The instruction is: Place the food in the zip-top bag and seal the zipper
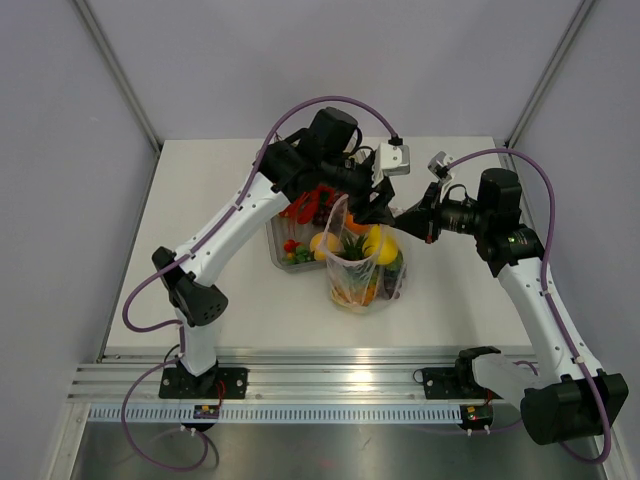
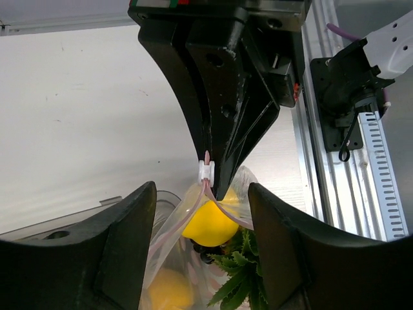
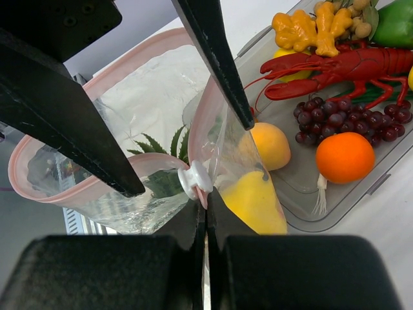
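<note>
The clear zip-top bag (image 1: 345,275) stands in the middle of the table, its mouth gaping, with food inside: a spiky green top (image 2: 240,274), a yellow fruit (image 2: 210,225) and more. Its white slider (image 3: 195,177) sits at the end of the pink zipper rim (image 3: 139,165). My right gripper is shut on the rim's corner, right beside the slider. Around that corner my left gripper stands open, one finger to each side of the slider and apart from it. From above, both grippers' tips meet over the bag's right rim, and the left one partly covers it.
Behind the bag lies a grey tray (image 1: 283,262) with a red lobster (image 3: 342,71), dark grapes (image 3: 352,119), an orange (image 3: 345,158) and other food. The two arms are very close together at the bag. Bare table shows at left and right.
</note>
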